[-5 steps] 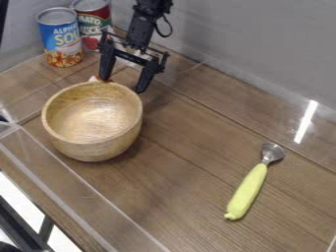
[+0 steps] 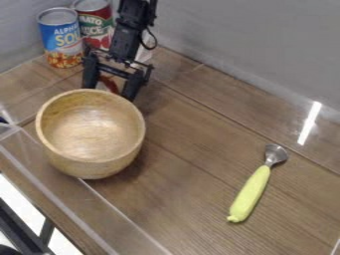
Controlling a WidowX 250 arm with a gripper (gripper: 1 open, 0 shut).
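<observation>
The black gripper (image 2: 114,80) is open and low over the counter behind a tan wooden bowl (image 2: 87,136). A small red and white object (image 2: 109,85) sits at the gripper, partly hidden by it; what it is, I cannot tell. A blue soup can (image 2: 62,40) and a red can (image 2: 94,22) stand at the back left. On the right lies a spoon-like utensil with a yellow handle (image 2: 250,190).
The wooden counter (image 2: 186,120) is clear in the middle. A pale wall (image 2: 253,45) runs along the back, and the counter's edge is at the lower left.
The gripper shifted a little left, around the small object behind the bowl. The cans and utensil look unmoved, but the bowl has shifted a little toward the front.
</observation>
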